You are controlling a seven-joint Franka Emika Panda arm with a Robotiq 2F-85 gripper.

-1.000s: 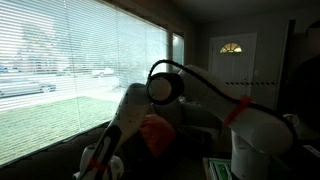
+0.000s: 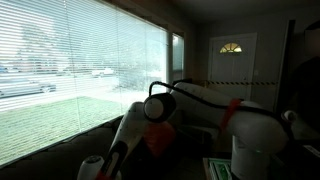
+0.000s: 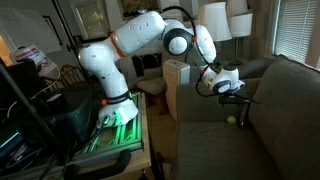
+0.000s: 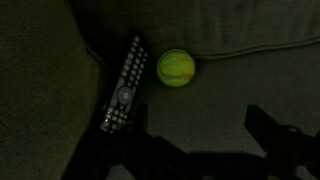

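A yellow-green ball (image 4: 175, 68) lies on the grey sofa cushion, close to the seam at its back edge. Just left of it in the wrist view rests a black remote control (image 4: 125, 85) with pale buttons, slanted; its lower end runs close to a dark finger. My gripper is open above the cushion, its dark fingers spread apart and only bare cushion visible between them. From the second exterior view, the ball (image 3: 231, 120) sits on the seat below the gripper (image 3: 240, 101), clear of it. The remote is hard to make out there.
The sofa backrest (image 3: 255, 80) rises behind the ball, and a sofa arm (image 3: 190, 110) stands to the left. Lamps (image 3: 212, 22) stand behind. The front seat cushion (image 3: 220, 155) is empty. A window with blinds (image 2: 80, 75) runs along the wall.
In exterior view 1 the arm's forearm and wrist have sunk lower, toward the sofa, over the last second. The arm's base has stayed in place.
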